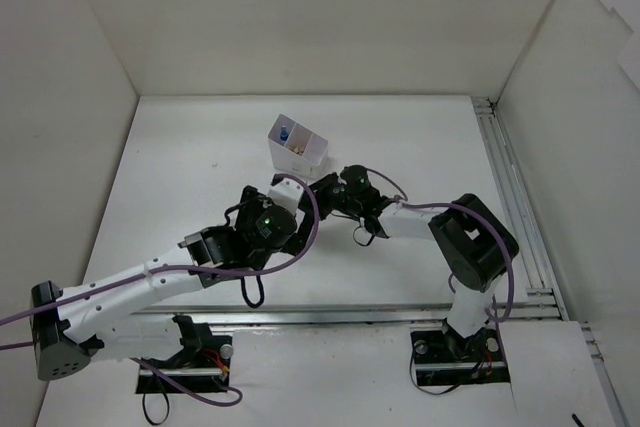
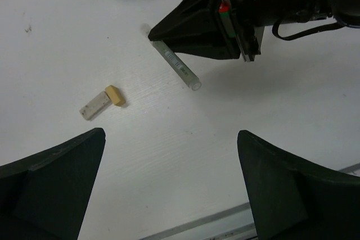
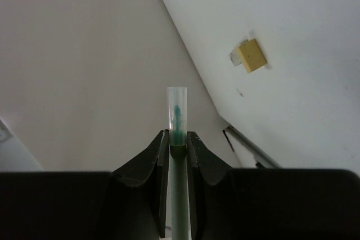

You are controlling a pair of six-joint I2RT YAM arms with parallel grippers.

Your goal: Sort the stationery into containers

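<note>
My right gripper is shut on a pale green translucent tube, also seen in the left wrist view [image 2: 180, 68], held above the table. My left gripper hangs open over the table near it, nothing between its fingers. A pale block [image 2: 94, 105] and a yellow block [image 2: 115, 95] lie together on the table below. A white divided container [image 1: 297, 150] at the back middle holds a blue item and other small things.
The table [image 1: 430, 147] is clear at the back right and back left. Walls enclose it, with metal rails along the front and right edges. Both arms are close together at the middle.
</note>
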